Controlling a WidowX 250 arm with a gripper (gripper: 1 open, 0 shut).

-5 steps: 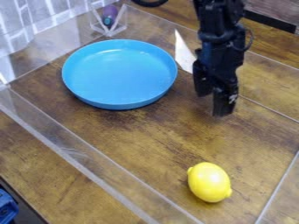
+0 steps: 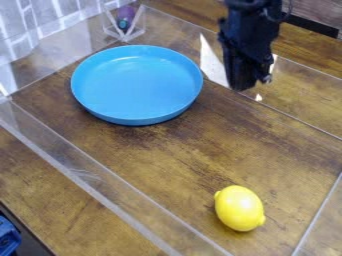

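Note:
My gripper (image 2: 246,78) hangs over the back right of the wooden table, dark and slightly blurred, shut, with nothing visible between its fingers. Just behind and left of it is a white piece (image 2: 210,58), partly hidden by the arm, too unclear to name. A blue plate (image 2: 135,82) lies to the gripper's left. A yellow lemon (image 2: 239,208) lies at the front right.
A small purple and green object (image 2: 127,20) stands in the back left corner. Clear plastic walls edge the table (image 2: 160,170), whose middle and front are clear except for the lemon. A blue item (image 2: 8,240) shows at the lower left, outside.
My gripper has moved up from the wooden surface since about a second ago. The plate and lemon are unchanged.

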